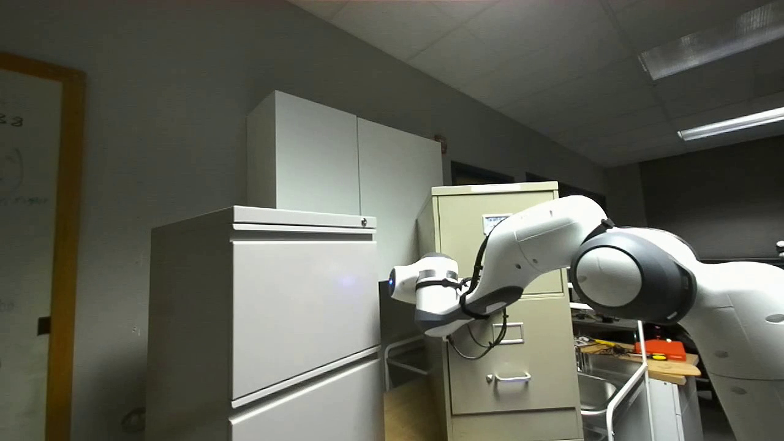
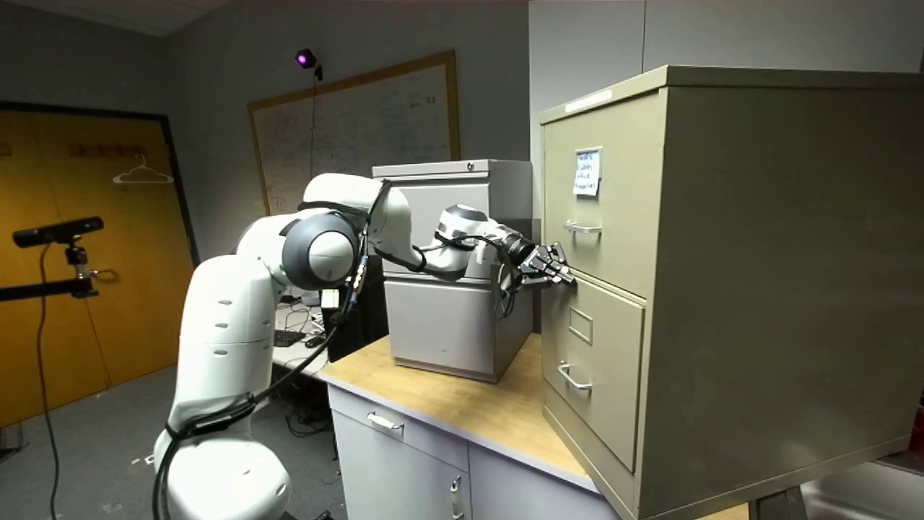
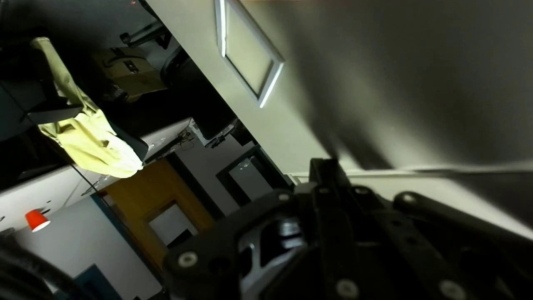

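Observation:
The tan filing cabinet [image 2: 598,130] has an upper drawer [image 2: 563,173] and a lower drawer [image 2: 606,390], whose top edge seems to stand slightly proud of the cabinet. Against the cabinet front, close to the seam between these drawers, is my gripper [image 2: 569,277]. In the wrist view, the dark fingers [image 3: 327,172] are shut together at the drawer face's edge, with nothing visible between them; exact contact is hard to tell. An empty label frame [image 3: 275,67] and a silver handle [image 2: 573,378] are on the lower drawer. Exterior view 1 hides the gripper behind my wrist.
A grey two-drawer cabinet [image 2: 442,321] stands close to my forearm, on a wooden counter [image 2: 511,407]. The upper drawer's handle [image 2: 582,228] sticks out above the gripper. Open floor [image 2: 112,433] lies beside my base.

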